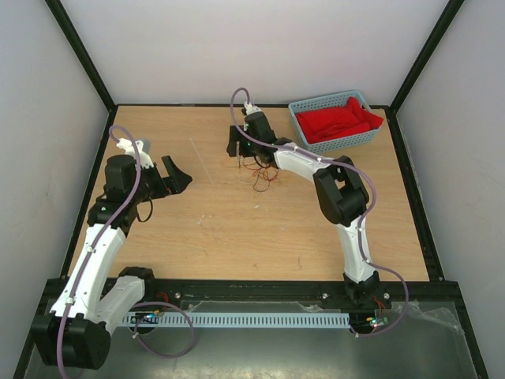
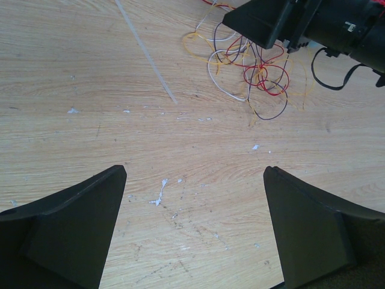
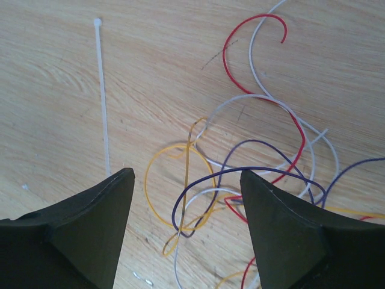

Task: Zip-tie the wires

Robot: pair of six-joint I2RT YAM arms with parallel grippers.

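A loose tangle of red, yellow, white and blue wires (image 2: pixel 258 78) lies on the table, partly hidden under my right arm in the top view. A white zip tie (image 3: pixel 102 84) lies straight and separate, left of the wires. My right gripper (image 1: pixel 237 146) is over the wires, open; in the right wrist view its fingertips frame the tangle's left part, with nothing seen held. My left gripper (image 1: pixel 173 172) hangs open at the table's left, apart from wires and tie, with bare wood between its fingers in the left wrist view.
A light blue basket (image 1: pixel 316 103) with red cloth (image 1: pixel 335 122) stands at the back right. The front middle of the wooden table (image 1: pixel 252 237) is clear apart from small white scraps. Walls border both sides and the back.
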